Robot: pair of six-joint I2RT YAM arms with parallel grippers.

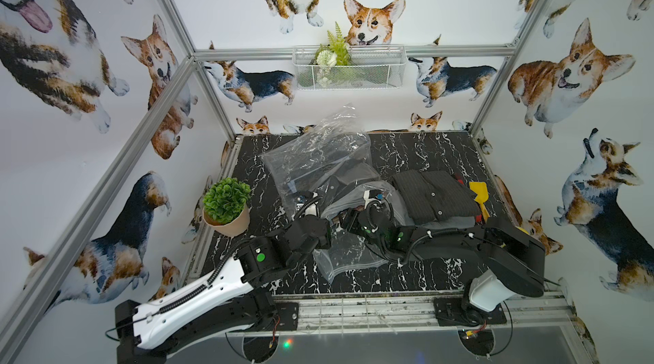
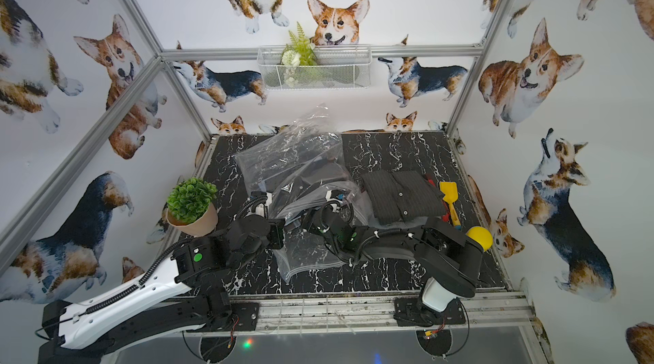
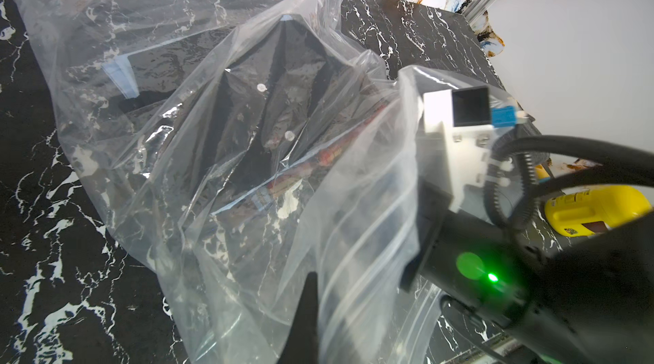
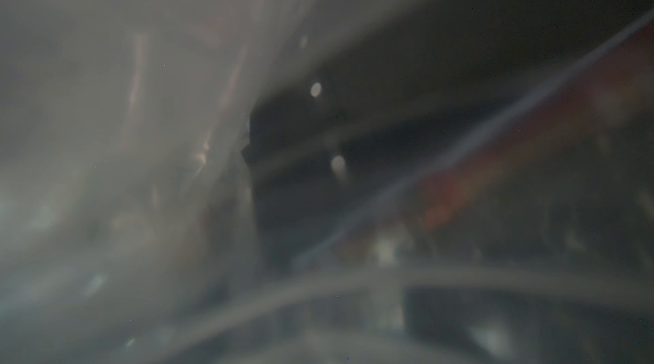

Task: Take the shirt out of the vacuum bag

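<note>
A clear vacuum bag [image 1: 313, 152] lies crumpled across the middle of the table. The dark pinstriped shirt [image 1: 429, 193] is at its right, resting partly on clear plastic. My left gripper [image 1: 310, 217] is at the bag's front middle, shut, its fingers mostly hidden by arm and plastic. My right gripper [image 1: 351, 217] reaches into the bag's mouth beside it, plastic draped around it in the left wrist view; the right wrist view is blurred behind film, so its fingers are unclear.
A potted plant [image 1: 227, 200] stands at the left. A yellow spatula [image 1: 479, 193] and a yellow rounded object [image 2: 479, 237] lie at the right edge. A wire basket [image 1: 378, 67] hangs on the back wall. The back right of the table is clear.
</note>
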